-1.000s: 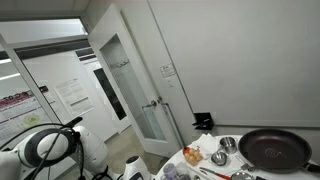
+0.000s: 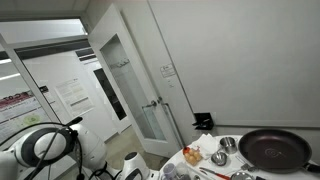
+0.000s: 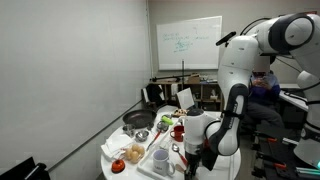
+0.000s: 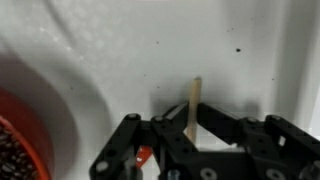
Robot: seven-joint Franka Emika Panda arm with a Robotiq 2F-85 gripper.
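Observation:
In the wrist view, a thin tan stick lies between the dark fingers of my gripper, its tip pointing up the picture. The fingers stand close on both sides of it, over a pale surface; whether they press on the stick cannot be told. At the left edge is a red-rimmed container with dark brown grains inside. Exterior view 2 shows the white arm bent down over the front of the table, its fingertips too small to make out. My gripper is hard to see in exterior view 1.
A white mug, a red mug and a tomato stand near the arm in exterior view 2. A black pan occupies the table's far end, with metal cups beside it.
In exterior view 1 the arm's lower part has shifted slightly at the bottom edge. The objects on the table look unmoved.

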